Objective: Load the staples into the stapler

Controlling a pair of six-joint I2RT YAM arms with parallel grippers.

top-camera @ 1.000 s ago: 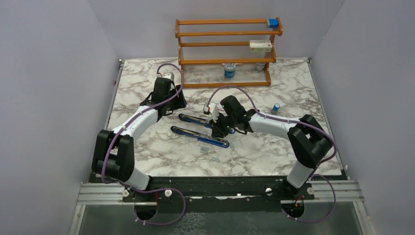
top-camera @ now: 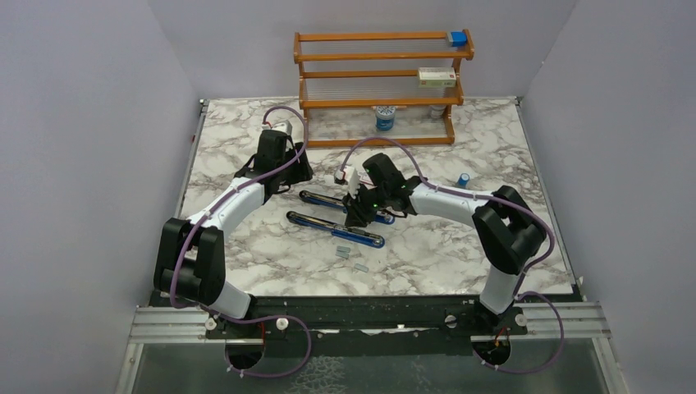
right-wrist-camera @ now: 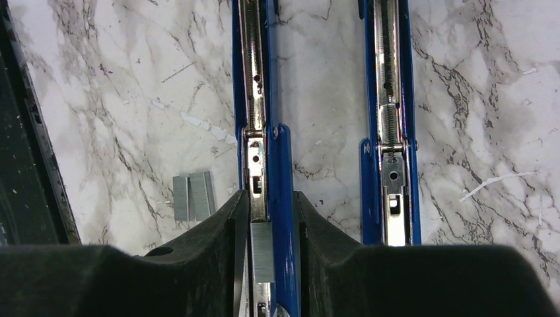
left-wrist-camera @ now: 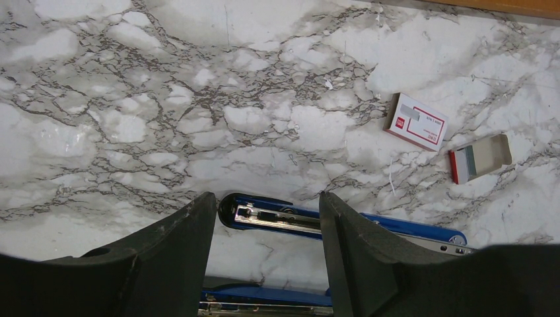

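Two blue staplers lie opened side by side: the near stapler [top-camera: 335,229] and the far stapler [top-camera: 322,199]. On the near stapler's metal rail a grey staple strip [right-wrist-camera: 263,252] shows in the right wrist view; whether it is fully seated cannot be told. My right gripper is above this stapler, its fingers apart on either side, nothing visibly clamped. Beside it, on the table, rest two loose staple strips [right-wrist-camera: 192,197]. My left gripper is open and empty, above the table near the far stapler's left end.
A staple box [left-wrist-camera: 416,122] and an open small box [left-wrist-camera: 481,158] lie behind the far stapler. Another loose strip [top-camera: 361,268] is near the front. A wooden rack [top-camera: 382,103] stands at the back; a blue cylinder [top-camera: 463,180] is at right. Front right is clear.
My right gripper has moved left along the staplers. The left arm, the staplers and the loose strips stay where they were.
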